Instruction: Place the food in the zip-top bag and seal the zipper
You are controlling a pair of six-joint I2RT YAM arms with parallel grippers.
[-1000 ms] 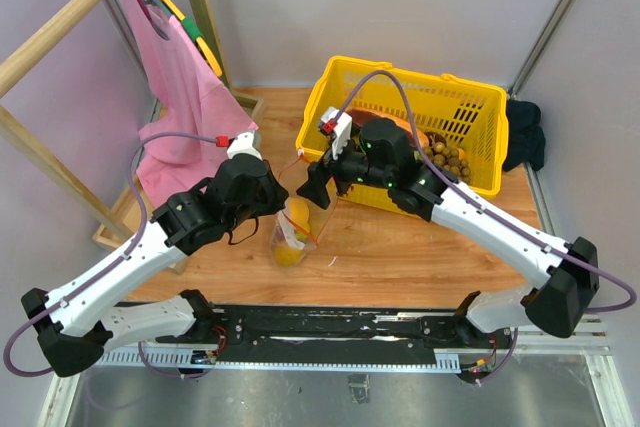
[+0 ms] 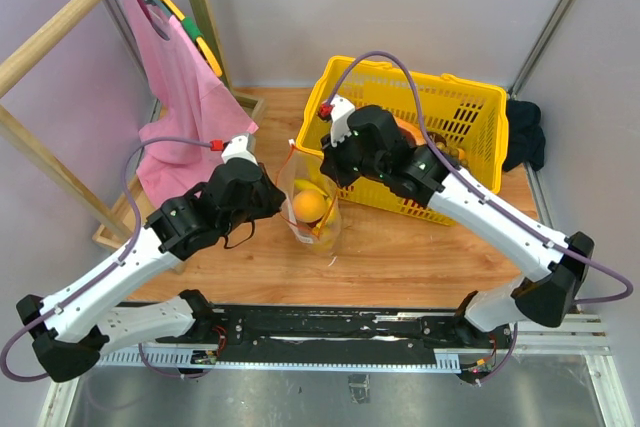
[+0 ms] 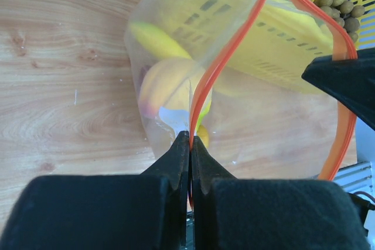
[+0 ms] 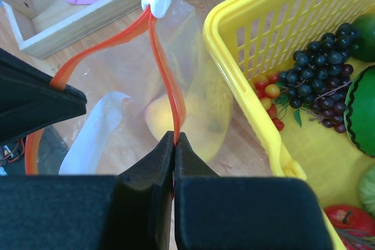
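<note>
Between my two arms hangs a clear zip top bag (image 2: pixel 322 239) with an orange-red zipper edge (image 3: pixel 221 57) and a white slider (image 4: pixel 156 2). Its mouth is spread open. Inside it rest a round orange-yellow fruit (image 2: pixel 309 206) and a yellow, banana-like piece (image 3: pixel 157 40), seen through the plastic. My left gripper is shut on one side of the bag's rim, the thin orange strip running down between its fingers. On another part of the rim my right gripper is shut, with the orange strip pinched between its tips.
Behind the bag and to the right stands a yellow basket (image 2: pixel 470 93) holding grapes (image 4: pixel 319 74) and other produce, its wall close to my right gripper. A pink apron (image 2: pixel 176 97) hangs on a wooden rack at left. Bare tabletop (image 2: pixel 420 272) lies in front.
My right gripper was open at the bag's rim and has since shut on it, moving slightly. The bag has been drawn wider and rightward, with the fruit shifting inside. The left arm has barely moved.
</note>
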